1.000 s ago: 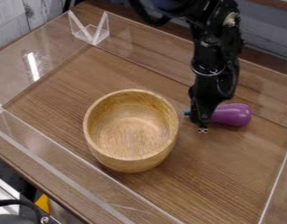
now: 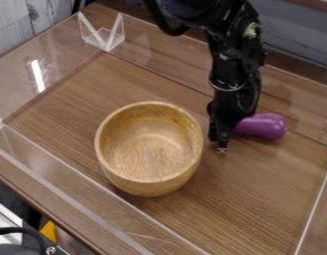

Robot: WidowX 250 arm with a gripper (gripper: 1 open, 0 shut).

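The black arm comes down from the top centre to the gripper [image 2: 222, 139], low over the wooden table right beside a purple eggplant [image 2: 259, 127]. The eggplant lies on its side, its left end behind the gripper's fingers. Whether the fingers are shut or hold the eggplant's end is hard to tell. A wide yellow-tan bowl [image 2: 149, 177] stands just left of the gripper.
A clear plastic piece [image 2: 105, 32] stands at the upper left. Cables and a small yellow object lie at the lower left edge. The table [image 2: 73, 100] is bare at the lower right.
The gripper and arm have shifted very slightly left. The eggplant and bowl look almost unchanged.
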